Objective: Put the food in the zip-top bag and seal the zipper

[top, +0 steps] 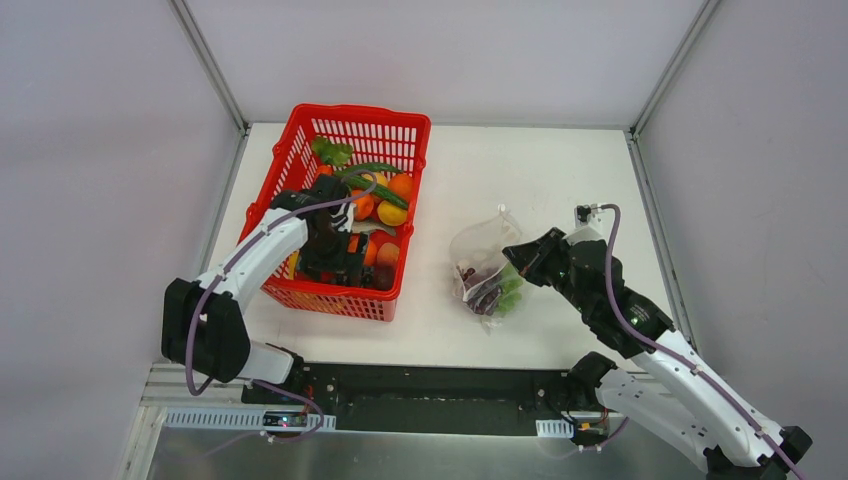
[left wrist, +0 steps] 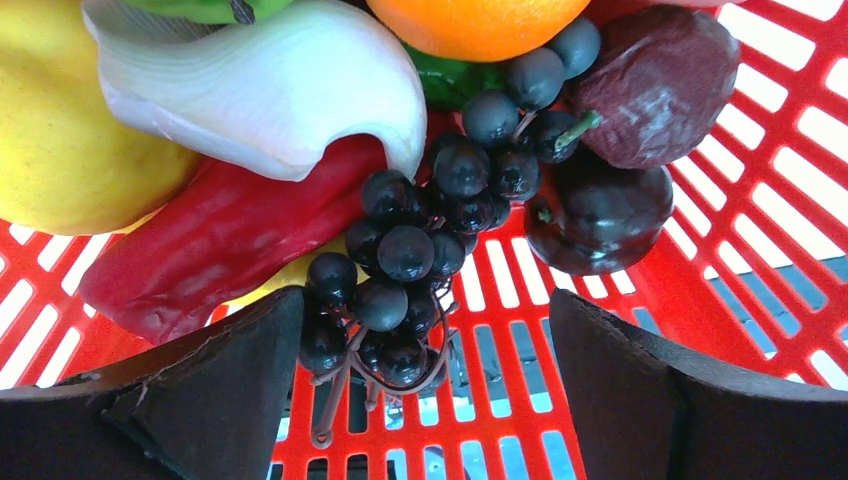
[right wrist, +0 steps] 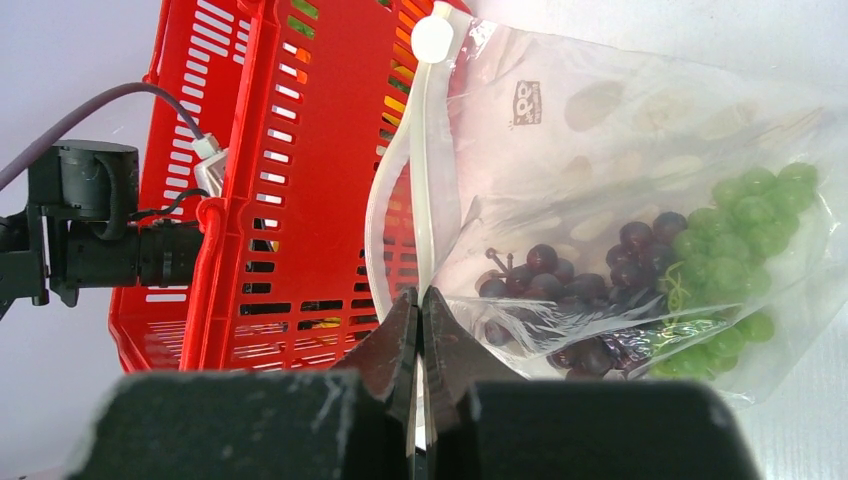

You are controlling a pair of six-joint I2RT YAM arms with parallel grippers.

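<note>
The clear zip top bag (top: 485,270) lies right of the red basket, holding dark red grapes (right wrist: 545,285) and green grapes (right wrist: 740,240). My right gripper is shut at the bag's zipper strip (right wrist: 422,170), with the strip running between its fingertips. My left gripper is open down in the basket, its fingers either side of a bunch of black grapes (left wrist: 405,255). A red pepper (left wrist: 210,240), an orange (left wrist: 475,15) and a dark plum (left wrist: 600,215) lie around that bunch.
The red basket (top: 355,305) takes up the table's left half, filled with mixed produce. Bare white table (top: 540,170) shows behind the bag. Walls border the table at the back and sides.
</note>
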